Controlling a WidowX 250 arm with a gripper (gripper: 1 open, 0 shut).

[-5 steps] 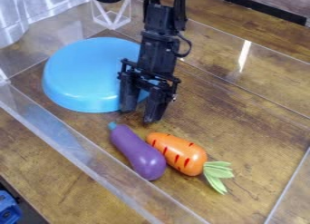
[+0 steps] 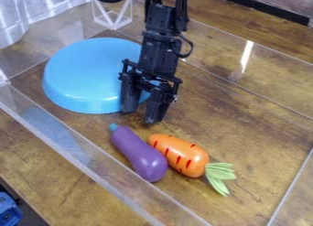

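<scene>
The black gripper [image 2: 143, 106] hangs low at the right edge of an upturned or rounded light blue bowl-like object [image 2: 86, 74], its dark fingers down near the wooden surface, open and holding nothing. Just in front of it lie a purple eggplant [image 2: 141, 156] and, to its right, an orange carrot [image 2: 180, 153] with pale green leaves.
The wooden tabletop [image 2: 244, 102] is clear to the right and behind. Pale, see-through edges run along the left and front. A small blue object [image 2: 7, 211] shows at the lower left corner.
</scene>
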